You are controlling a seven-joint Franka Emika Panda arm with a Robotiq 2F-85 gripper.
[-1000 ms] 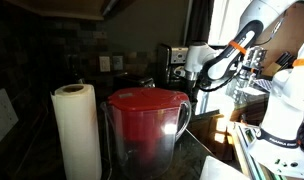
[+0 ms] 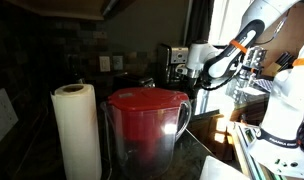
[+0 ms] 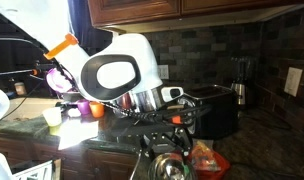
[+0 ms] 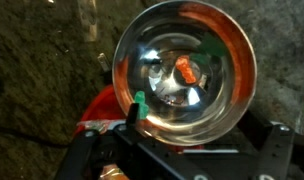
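A shiny steel bowl (image 4: 157, 40) lies below my gripper in the wrist view. Inside it I see a small orange piece (image 4: 185, 69) near the middle and a small green piece (image 4: 141, 104) by the near left wall. My gripper is open, its dark fingers (image 4: 267, 137) spread at the bowl's near side, and nothing shows between them. From exterior view 2 the gripper (image 3: 165, 135) points down over the bowl (image 3: 172, 168). In exterior view 1 the red-lidded container hides the bowl, and the fingertips cannot be made out.
A large red-lidded container (image 2: 147, 120) and a paper towel roll (image 2: 78, 130) stand in the foreground of exterior view 1. Something red (image 3: 214, 168) lies beside the bowl. Several cups, one of them orange (image 3: 98, 109), stand on the counter at left.
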